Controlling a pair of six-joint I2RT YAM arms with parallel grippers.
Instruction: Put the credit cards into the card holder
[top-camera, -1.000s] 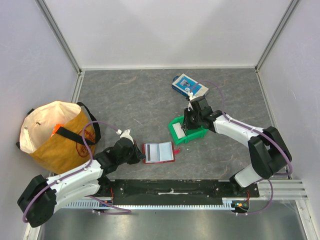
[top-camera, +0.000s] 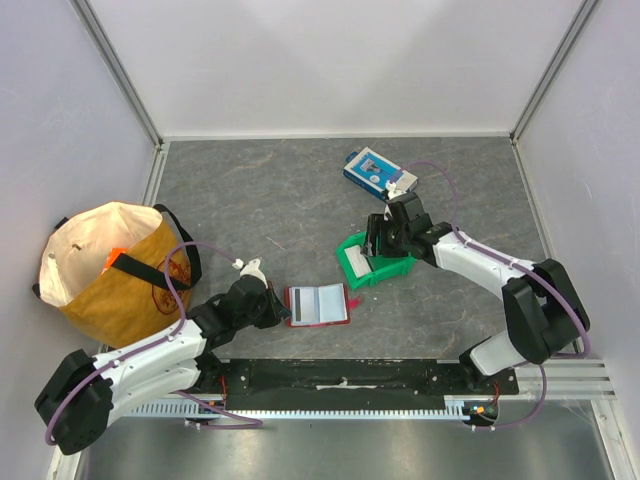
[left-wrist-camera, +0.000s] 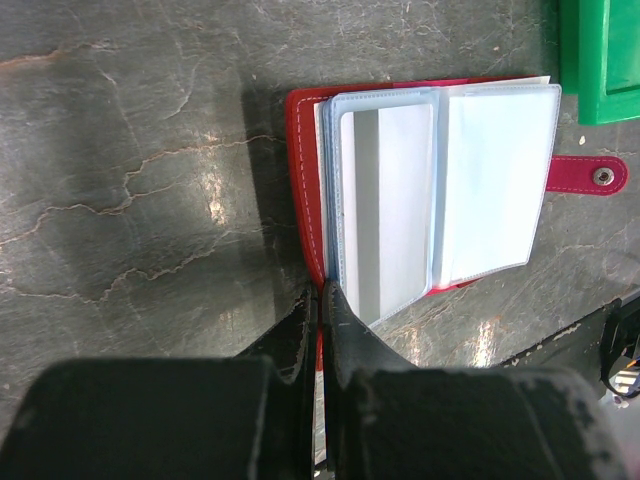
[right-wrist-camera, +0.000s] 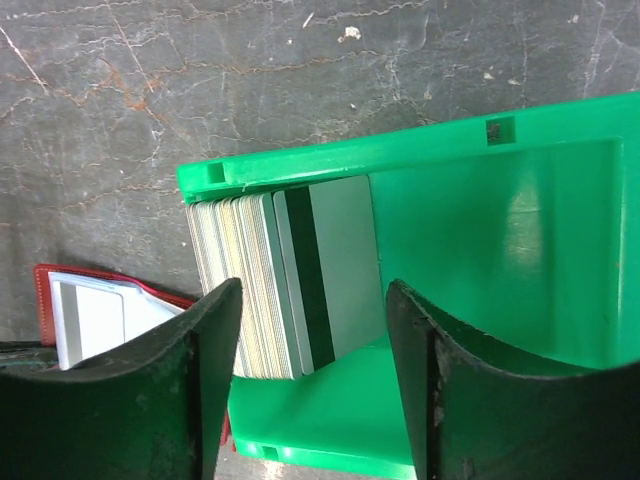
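The red card holder (top-camera: 318, 305) lies spread out on the table, its clear sleeves (left-wrist-camera: 500, 180) facing up. One sleeve shows a white card with a grey stripe (left-wrist-camera: 368, 210). My left gripper is shut on the holder's left edge; the red cover is pinched between its fingers. A row of credit cards (right-wrist-camera: 245, 285) stands packed at one end of the green tray (right-wrist-camera: 440, 150), the outermost one, grey with a black stripe (right-wrist-camera: 310, 270), leaning outward. Over the tray, my right gripper is open, its fingers apart on either side of the cards, nothing gripped.
A blue and white box (top-camera: 380, 172) lies behind the tray. At the far left stands a yellow-brown bag (top-camera: 135, 285). The table between bag and tray has the red card holder on it.
The right gripper has shifted slightly over the tray, and its fingers now stand wider apart. My left arm, the holder and the tray have stayed in place.
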